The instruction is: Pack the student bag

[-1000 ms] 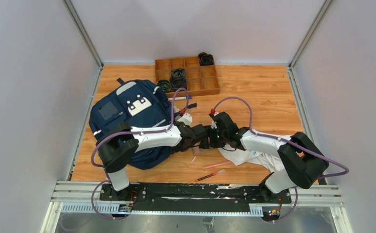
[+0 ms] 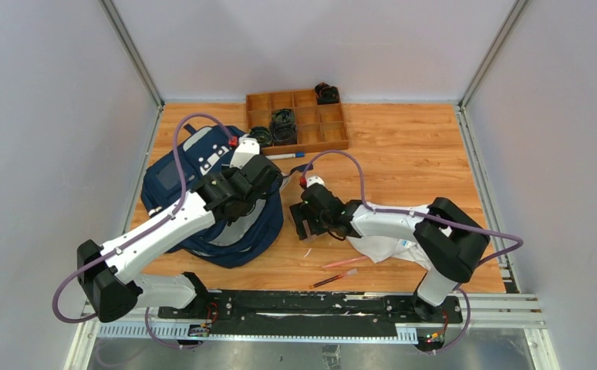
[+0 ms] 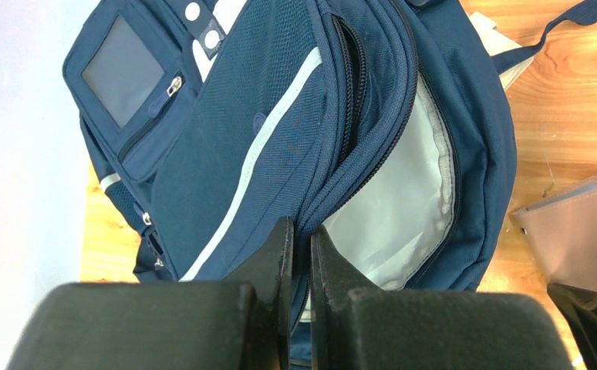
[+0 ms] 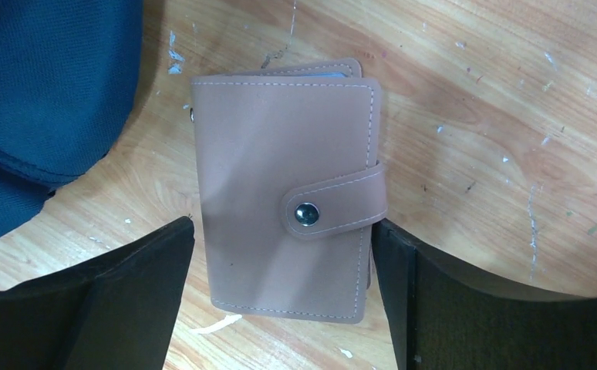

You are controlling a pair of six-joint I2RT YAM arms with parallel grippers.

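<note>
The navy student bag [image 2: 173,183] lies on the left of the table, its front flap pulled aside so that the pale inner lining [image 3: 392,196] shows. In the left wrist view my left gripper is shut on the zippered edge of the bag's opening [image 3: 349,173]. A pinkish-brown snap-strap notebook [image 4: 280,146] lies flat on the table, right of the bag. Over it stands my right gripper, open, one finger on each side. The right finger [image 4: 394,254] is against the strap side; a gap shows at the left finger [image 4: 176,247]. From the top, the gripper mostly hides the notebook.
A wooden compartment tray [image 2: 301,116] with dark coiled items stands at the back, a blue-capped marker [image 2: 288,156] before it. A pink pencil [image 2: 343,263] and an orange-ended pen [image 2: 334,279] lie in front. White cloth [image 2: 384,247] lies under the right arm. Back right is clear.
My left gripper has moved left and back with the bag's edge, widening the opening. The right gripper has shifted left and turned squarer to the notebook, still open.
</note>
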